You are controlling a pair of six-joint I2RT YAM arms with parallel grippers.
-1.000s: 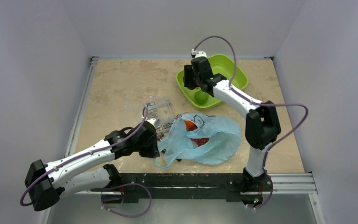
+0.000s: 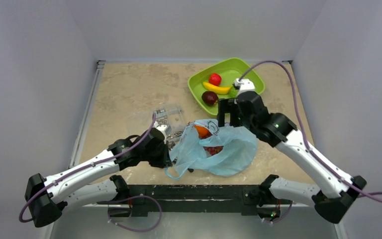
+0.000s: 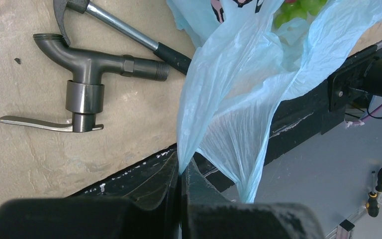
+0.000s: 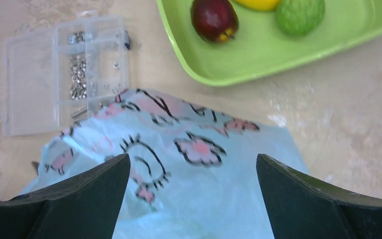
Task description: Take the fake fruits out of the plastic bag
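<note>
A light blue plastic bag (image 2: 236,154) lies at the front of the table, its mouth facing left. Through the opening show an orange fruit (image 2: 202,131) and dark red fruit (image 2: 214,150); green grapes (image 3: 298,11) appear in the left wrist view. My left gripper is shut on the bag's edge, pulling it taut. Above the bag's back part hovers my right gripper, open and empty. The green basin (image 2: 197,94) behind holds a red fruit (image 2: 215,79), a banana (image 2: 217,88), a dark purple fruit (image 2: 210,98) and a green fruit (image 4: 301,15).
A clear parts box (image 4: 92,64) with small hardware stands left of the bag. A tap (image 3: 87,69) and a hammer (image 3: 124,25) lie near the left gripper. The table's back left is bare.
My right gripper has moved from over the basin forward and right to above the bag. The dark purple fruit now lies uncovered in the basin. The left arm is almost still.
</note>
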